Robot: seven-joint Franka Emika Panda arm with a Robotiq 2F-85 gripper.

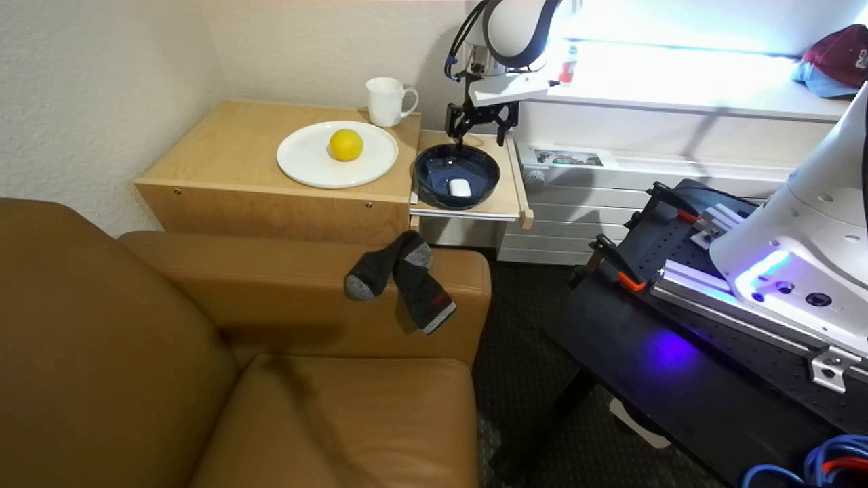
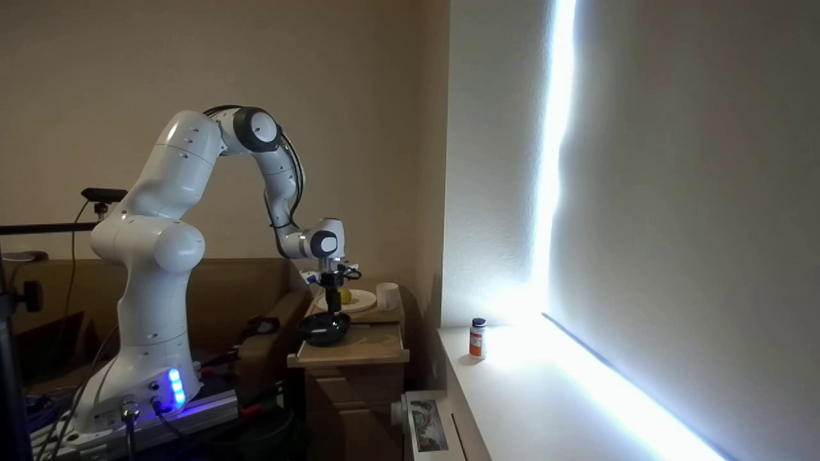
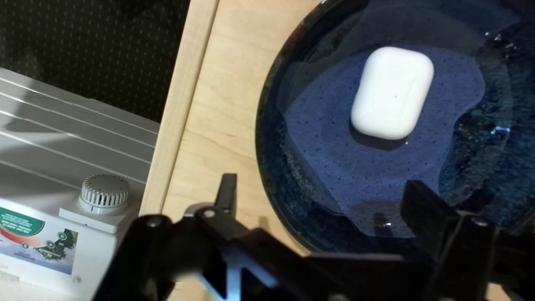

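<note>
A small white rounded case lies inside the dark blue bowl, which rests on the pulled-out wooden shelf. My gripper is open over the bowl's near rim in the wrist view, its fingers spread wide. One finger is outside the rim above the wood and the other reaches over the bowl. Nothing is between them but the view of the bowl's edge. In exterior view 1 the gripper hangs at the back of the bowl, apart from the white case.
On the cabinet left of the bowl stand a white plate with a yellow ball-shaped fruit and a white mug. Dark socks lie on the sofa arm. A radiator and windowsill with a small bottle are nearby.
</note>
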